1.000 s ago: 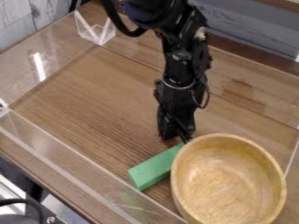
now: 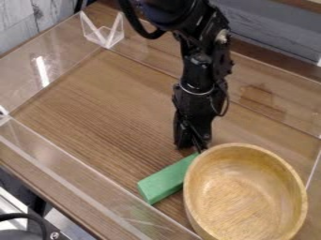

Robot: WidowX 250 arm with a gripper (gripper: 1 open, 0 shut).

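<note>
My black gripper (image 2: 191, 131) points down at the wooden table (image 2: 88, 103), right of centre, just above and behind a green block (image 2: 164, 183) and a large beige bowl (image 2: 245, 197). The dark fingertips blur together, so I cannot tell how far apart they are or whether anything is between them. The green block lies against the bowl's left side, partly hidden by it.
Clear plastic guards line the table's left edge. A clear plastic V-shaped piece (image 2: 104, 28) stands at the back left. The left and middle of the table are clear, as is the area behind the bowl.
The gripper has shifted very slightly near the green block and bowl; the block and bowl have stayed in place.
</note>
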